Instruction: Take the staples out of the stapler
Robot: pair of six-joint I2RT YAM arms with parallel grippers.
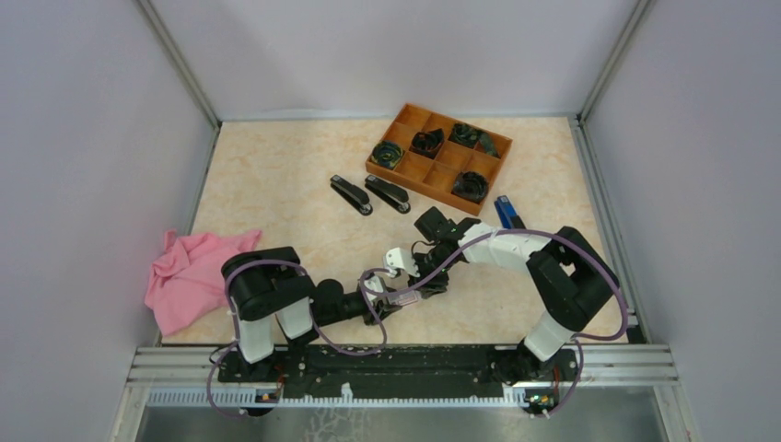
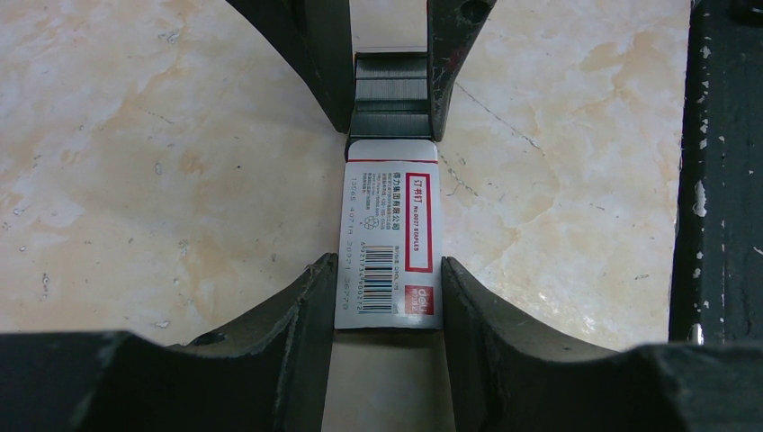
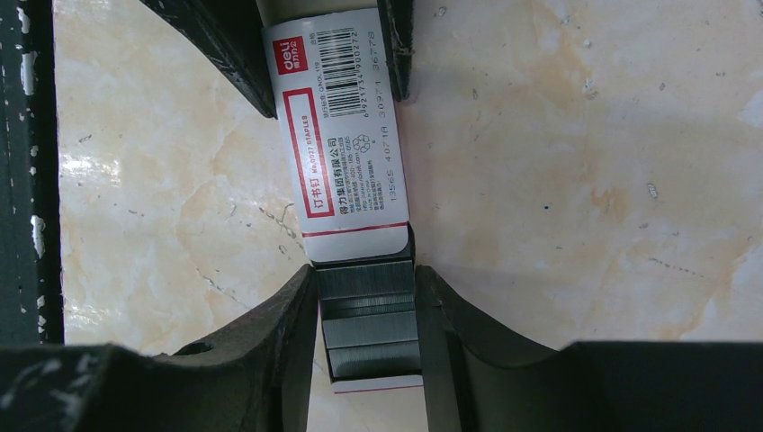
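A white deli staple box lies between my two grippers, low over the beige table. My left gripper is shut on one end of the box. My right gripper is shut on the dark metallic rows of staples, which show out of the box's other end. In the top view, two black staplers lie behind the grippers and a blue stapler lies at the right.
A wooden compartment tray with dark bundles stands at the back. A pink cloth lies at the left. The back left of the table is clear.
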